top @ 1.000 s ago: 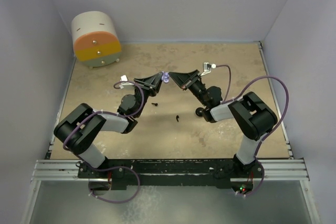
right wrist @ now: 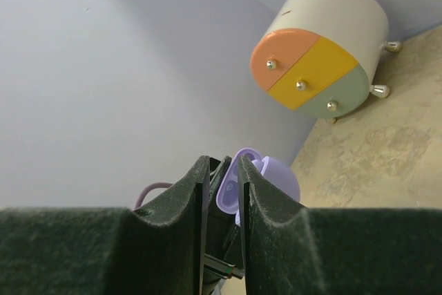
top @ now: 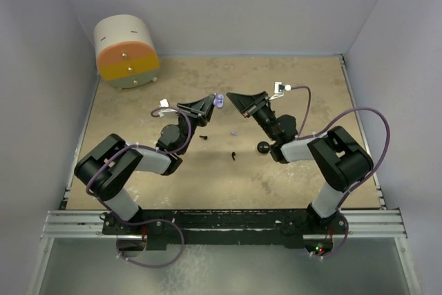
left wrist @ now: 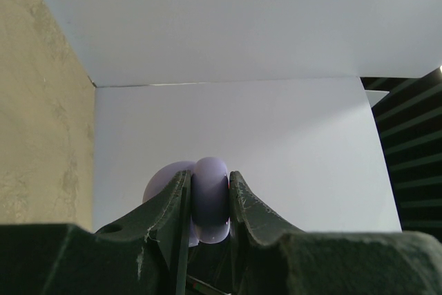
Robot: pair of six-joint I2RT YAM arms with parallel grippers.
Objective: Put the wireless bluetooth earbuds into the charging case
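My left gripper point(top: 211, 101) is shut on a lilac charging case point(top: 219, 101), raised near the middle of the table; in the left wrist view the case point(left wrist: 209, 200) is pinched between the fingertips, and in the right wrist view its lid stands open, showing a hollow inside point(right wrist: 231, 188). My right gripper point(top: 233, 97) faces it from a short distance to the right, fingers shut; whether anything is between them cannot be made out. A small lilac piece point(top: 233, 133) is on the move below.
A cylindrical drawer box point(top: 127, 50) with orange, yellow and green fronts stands at the back left. Small dark pieces point(top: 233, 156) and a black round object point(top: 263, 146) lie on the table point(top: 152, 191). Walls enclose the back and sides.
My right gripper has moved a little right and up in the top view, away from the case, leaving a gap. The left gripper is nearly where it was.
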